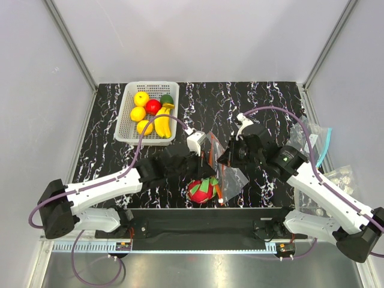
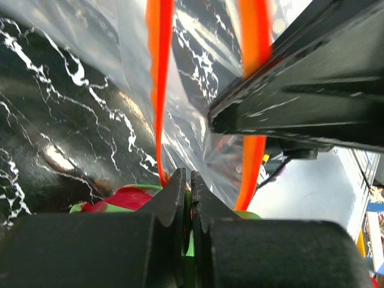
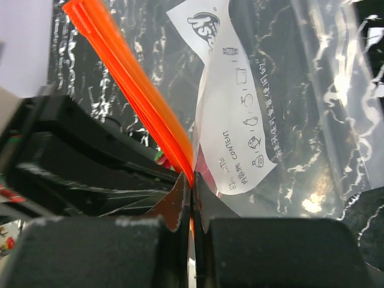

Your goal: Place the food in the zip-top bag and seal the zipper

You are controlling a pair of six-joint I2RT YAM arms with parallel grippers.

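Observation:
A red dragon fruit with green scales (image 1: 200, 191) is at the front centre, below my left gripper (image 1: 203, 171), which is shut on it by its green top; in the left wrist view the fruit (image 2: 123, 198) is mostly hidden by the fingers. The clear zip bag (image 1: 235, 182) with orange zipper strips (image 2: 160, 60) hangs open just right of the fruit. My right gripper (image 1: 223, 159) is shut at the orange zipper edge (image 3: 138, 96); the white printed label (image 3: 234, 120) shows on the bag.
A white basket (image 1: 127, 102) with lemons, bananas, a red fruit and a green fruit stands at back left. Other clear bags (image 1: 318, 144) lie at the right edge. The back centre of the table is bare.

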